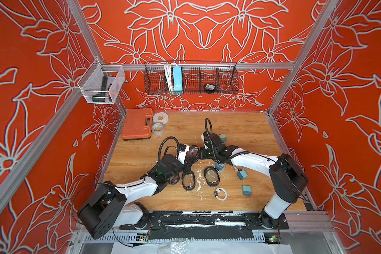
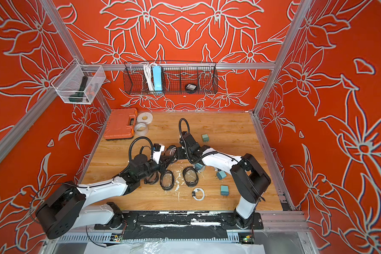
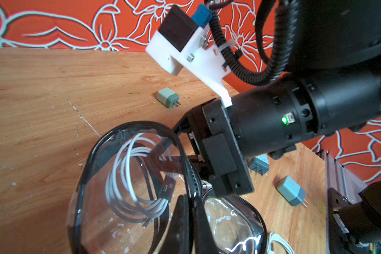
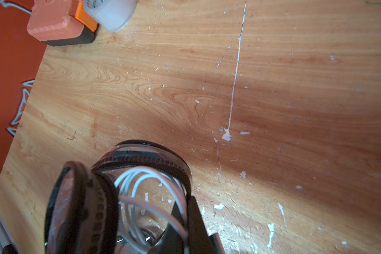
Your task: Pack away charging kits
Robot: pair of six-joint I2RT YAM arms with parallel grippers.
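Observation:
A clear zip case with black edging [image 3: 97, 186] stands upright between my grippers, a coiled white cable [image 3: 127, 169] inside it. My left gripper is shut on the case's zipped edge. My right gripper is shut on the case's black edge. More black-edged cases [image 1: 211, 176] lie on the table, along with a loose white coiled cable [image 1: 220, 193] and several teal chargers [image 1: 246, 190].
An orange toolbox [image 1: 133, 124] and tape rolls [image 1: 160, 117] stand at the back left. A wire basket [image 1: 190, 80] and a clear bin [image 1: 97, 89] hang on the walls. The back middle of the table is mostly clear.

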